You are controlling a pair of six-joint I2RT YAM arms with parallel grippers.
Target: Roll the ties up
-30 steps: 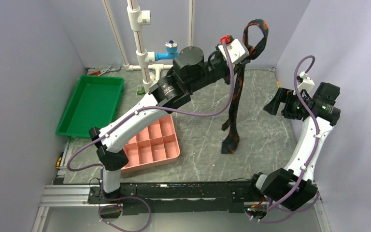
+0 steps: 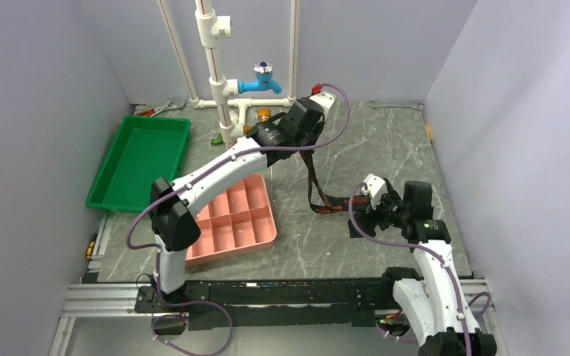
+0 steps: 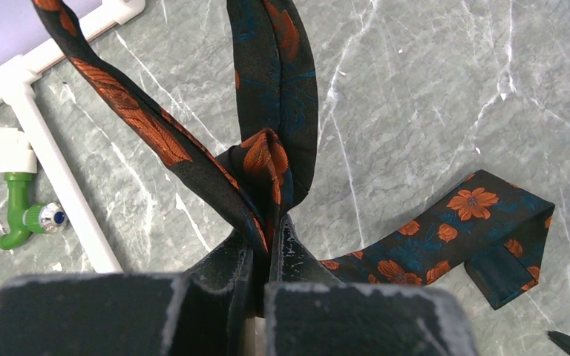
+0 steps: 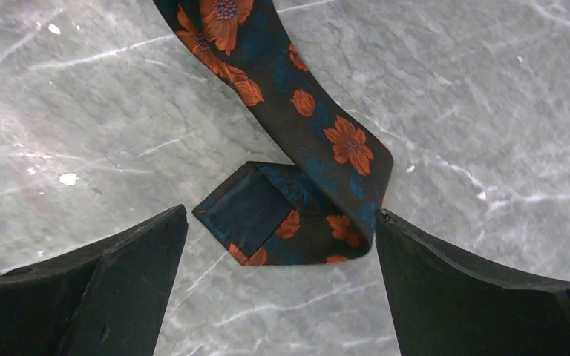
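A dark tie with orange flowers (image 3: 473,204) runs from my left gripper down onto the grey counter, where its end lies folded back on itself. My left gripper is shut on the gathered tie, with loose lengths beyond its fingers. In the right wrist view the folded end (image 4: 282,222) lies just beyond the fingertips of my right gripper, which is open above it with nothing in its grip. The top view shows the right arm over that end, partly hiding it.
A pink compartment tray (image 2: 245,230) and a green tray (image 2: 138,159) stand on the left. PVC pipework with a blue tap (image 2: 260,85) is at the back. A metal wrench lies on the grey counter at the back right.
My left gripper has come down and leftward with the tie, laying part of it on the counter. My right gripper has moved down and left over the tie's end.
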